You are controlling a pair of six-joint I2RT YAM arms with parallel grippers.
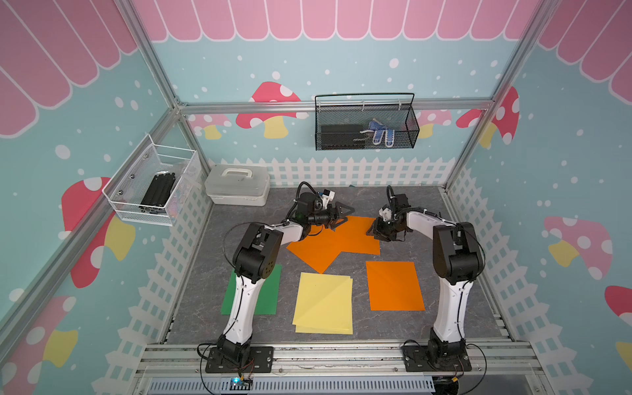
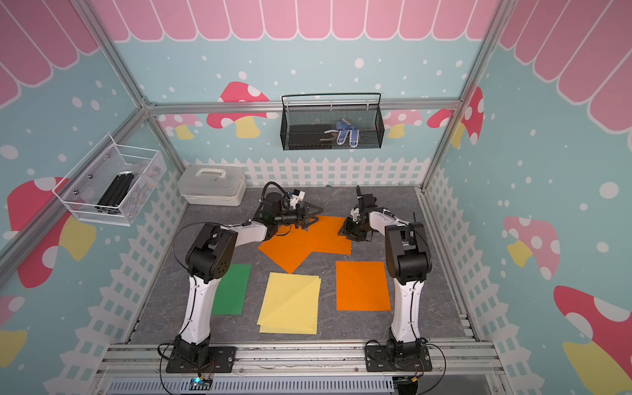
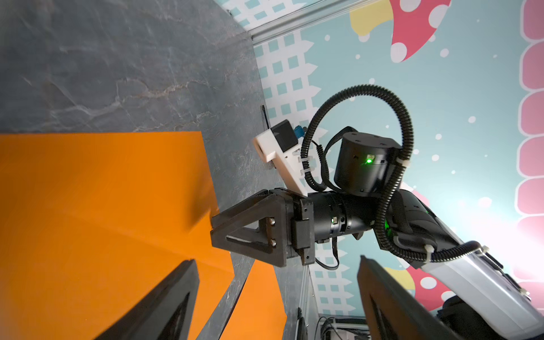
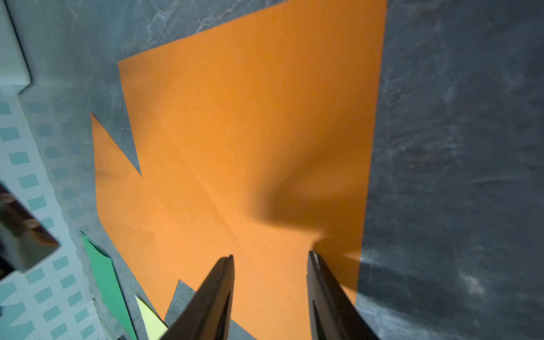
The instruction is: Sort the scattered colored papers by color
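One orange sheet point(image 1: 360, 238) lies flat at the back centre, its left part over or against a second, angled orange sheet point(image 1: 320, 256). My left gripper point(image 1: 345, 216) is open above the flat sheet's back left part, nothing between its fingers. At that sheet's right edge, low over the paper, is my right gripper; its fingers stand apart with only orange surface showing between them. A separate orange sheet point(image 1: 395, 285) lies front right. Yellow sheets point(image 1: 323, 302) overlap at front centre. A green sheet point(image 1: 267, 296) lies front left, partly hidden by the left arm.
A grey lidded box point(image 1: 237, 185) stands at the back left. A white wire basket point(image 1: 146, 184) and a black mesh basket point(image 1: 366, 128) hang on the walls. Bare table point(image 1: 421, 247) shows right of the middle.
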